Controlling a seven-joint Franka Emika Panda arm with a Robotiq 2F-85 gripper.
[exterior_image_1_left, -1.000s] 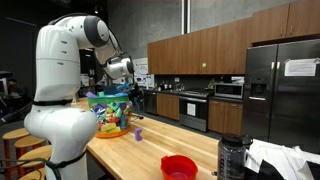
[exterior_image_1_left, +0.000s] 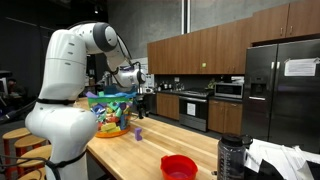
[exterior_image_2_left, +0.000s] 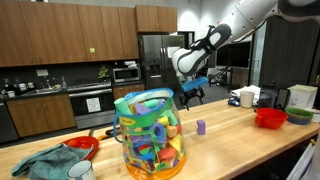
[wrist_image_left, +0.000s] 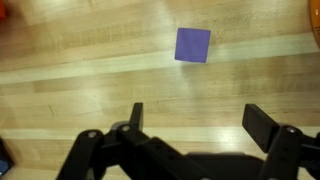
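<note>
A small purple block (wrist_image_left: 192, 45) lies alone on the wooden table, above the middle of the wrist view. The same block (exterior_image_1_left: 138, 133) shows left of centre in exterior view 1. My gripper hangs above the tabletop, its fingers spread wide with only bare wood visible between them. In the wrist view the block is beyond the fingertips, apart from them. Exterior view 2 has the gripper (exterior_image_2_left: 187, 97) up in the air above and a little left of the block (exterior_image_2_left: 201, 127).
A bin of colourful toys (exterior_image_2_left: 148, 127) stands near the block. A red bowl (exterior_image_1_left: 179, 167) and a black canister (exterior_image_1_left: 232, 155) occupy another part of the table. A red plate (exterior_image_2_left: 80, 148) and grey-green cloth (exterior_image_2_left: 50, 163) lie past the bin. Bare wood surrounds the block.
In exterior view 1 my arm's wrist and gripper have shifted right and somewhat lower, away from above the toy bin. The block, bin and bowl stay where they were.
</note>
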